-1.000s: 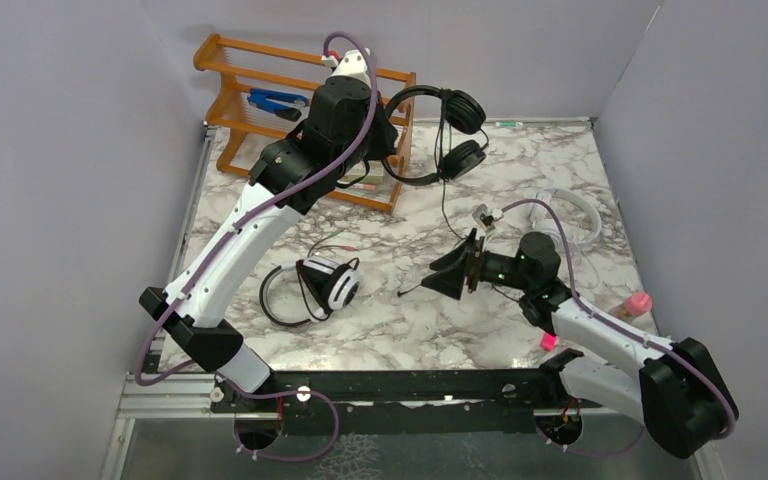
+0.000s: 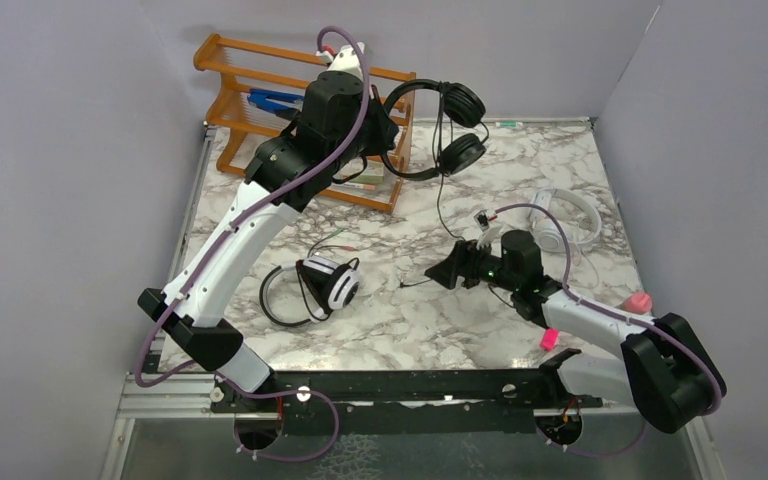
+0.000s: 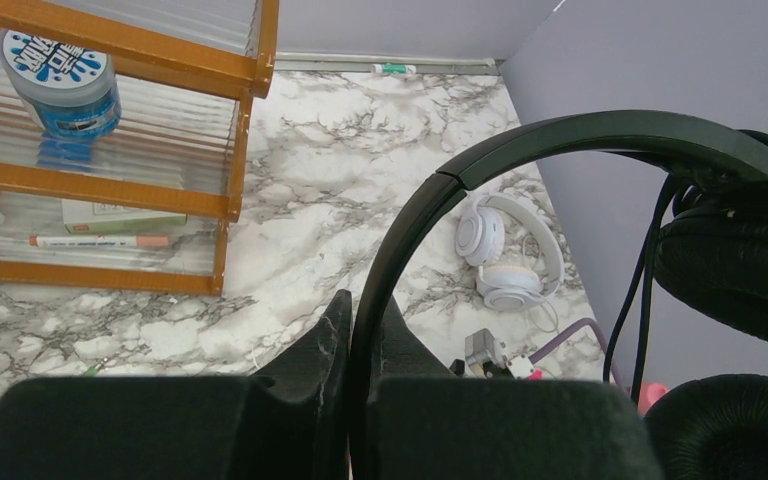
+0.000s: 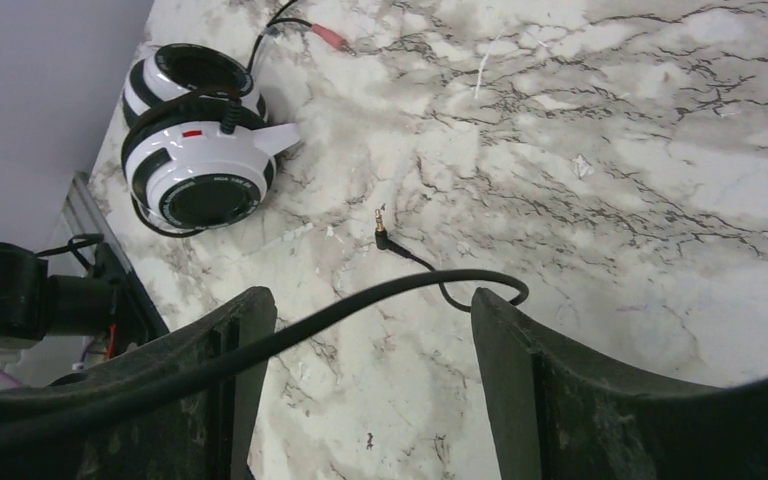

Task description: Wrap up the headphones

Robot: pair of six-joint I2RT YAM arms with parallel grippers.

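Note:
High over the table, black headphones (image 2: 463, 152) hang from my left gripper (image 2: 388, 138), which is shut on their headband (image 3: 400, 245). Strands of black cable cross the two ear cups (image 3: 735, 265), and a length drops toward the table. My right gripper is low over the marble surface, fingers part open. In the right wrist view the cable (image 4: 360, 298) passes in front of one finger (image 4: 250, 325) and spans the gap, not clamped. Past the fingertips it loops back to its plug (image 4: 381, 236). Whether the cable lies within the fingers' depth is unclear.
White-and-black headphones (image 2: 338, 285) lie at the left front of the table. White headphones (image 2: 572, 215) rest at the right, behind my right arm. A wooden rack (image 2: 400, 190) stands at the back left. Open marble (image 2: 380, 330) lies in the front middle.
My right gripper has shifted slightly, and its fingers have come closer together. The hanging cable has swung and its plug end has moved a little. The left arm and black headphones have barely moved.

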